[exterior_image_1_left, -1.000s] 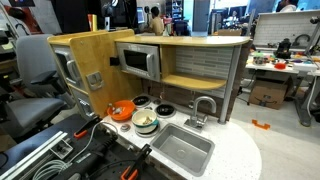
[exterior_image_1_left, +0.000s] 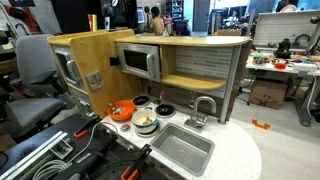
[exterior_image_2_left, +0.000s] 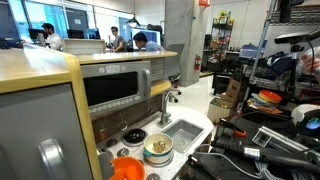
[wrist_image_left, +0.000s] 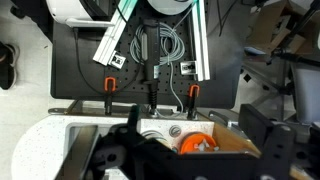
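In the wrist view, my gripper is at the bottom edge, its dark fingers spread apart with nothing seen between them. Below it are the black table frame and a strip of white counter. A pale pot (exterior_image_1_left: 146, 122) with light contents sits on the counter left of the sink (exterior_image_1_left: 183, 148); exterior view 2 also has this pot (exterior_image_2_left: 158, 147). Beside it is an orange bowl (exterior_image_1_left: 122, 109), partly cut off in the other exterior view. Something orange (wrist_image_left: 198, 142) shows past the gripper, partly hidden by it.
A microwave (exterior_image_1_left: 139, 61) sits under the wooden shelf behind the counter. The faucet (exterior_image_1_left: 203, 108) rises behind the sink. Dark burners (exterior_image_2_left: 135, 136) lie near the pot. A coiled cable (wrist_image_left: 165, 45) lies on the black table. Bare white counter extends right of the sink.
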